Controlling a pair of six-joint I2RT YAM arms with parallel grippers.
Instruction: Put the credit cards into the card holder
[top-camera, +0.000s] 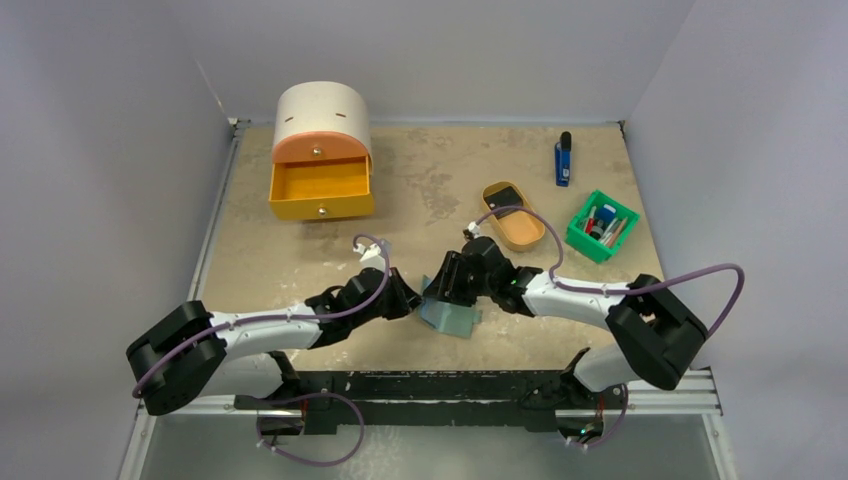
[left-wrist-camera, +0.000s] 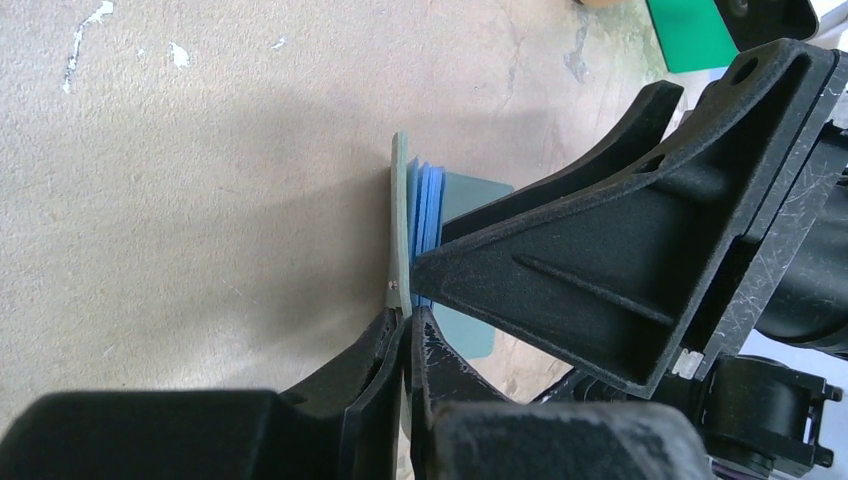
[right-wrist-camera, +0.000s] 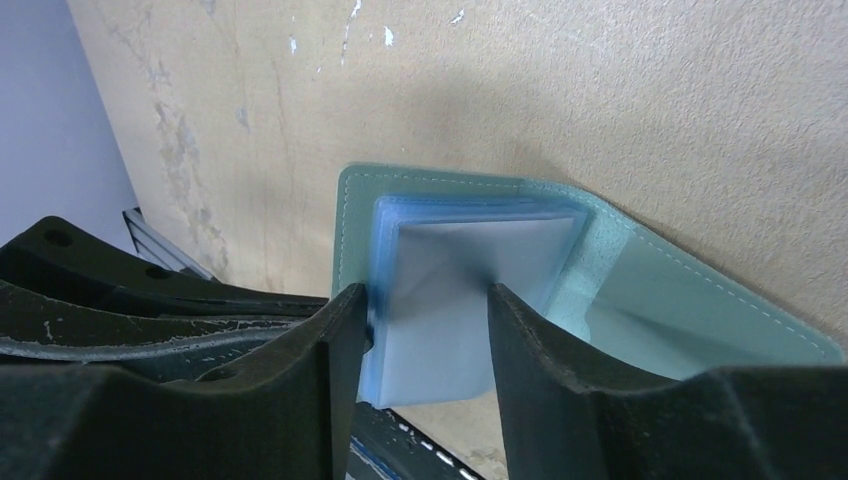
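The pale green card holder stands spread open at the front middle of the table. Its blue-edged clear sleeves rise next to a stitched cover. My left gripper is shut on the thin edge of that upright cover. From the other side comes my right gripper, its fingers parted over the sleeves; one fingertip is right at the blue sleeve edges. Whether it touches them cannot be told. In the orange tray lies a dark flat item, perhaps a card. No loose card shows at the grippers.
At back left stands a white-topped cabinet with its yellow drawer pulled out. A green basket of pens and a blue stapler are at the right. The middle of the table behind the arms is bare.
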